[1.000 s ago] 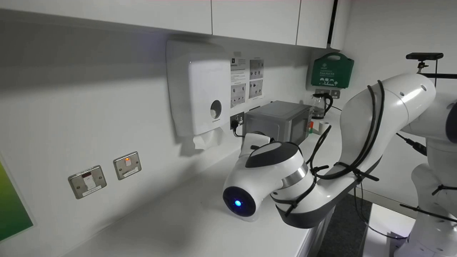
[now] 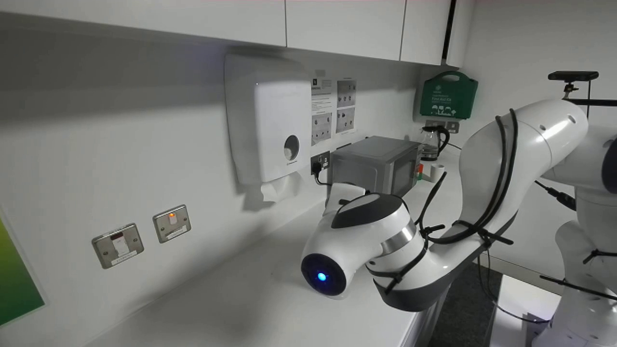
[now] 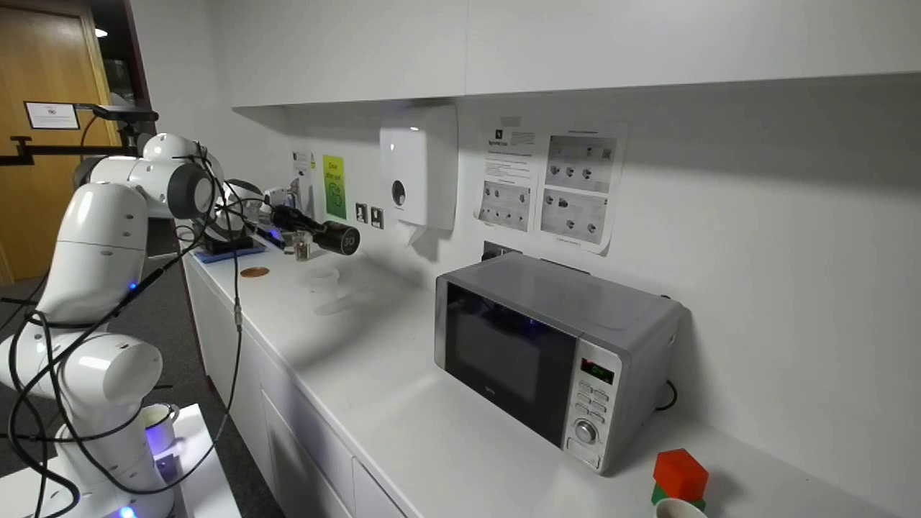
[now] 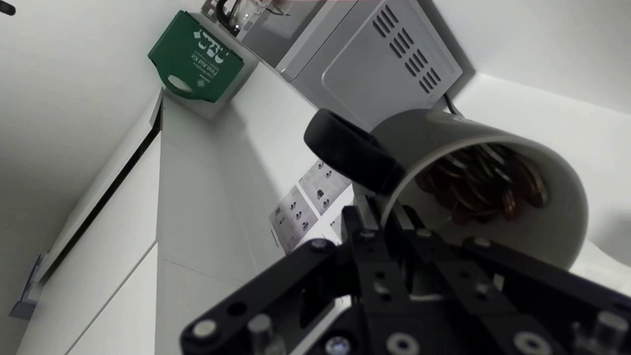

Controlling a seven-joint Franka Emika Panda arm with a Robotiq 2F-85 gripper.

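Note:
My gripper is shut on the rim of a mug in the wrist view. The mug is dark grey outside and pale inside, with a thick black handle beside my fingers. Several copper-coloured coins lie inside it. In exterior view 2 the mug's dark base points toward the camera, and the mug is tipped well over, above the counter. A faint clear bowl stands on the counter below it. The arm's wrist hides gripper and mug in exterior view 1.
A grey microwave stands farther along the counter, with red and green blocks past it. A small jar and a brown disc are near the arm. A paper towel dispenser hangs on the wall; cupboards overhang.
The arm's wrist has shifted only very slightly. A dark curved edge that showed behind it against the microwave is now out of sight.

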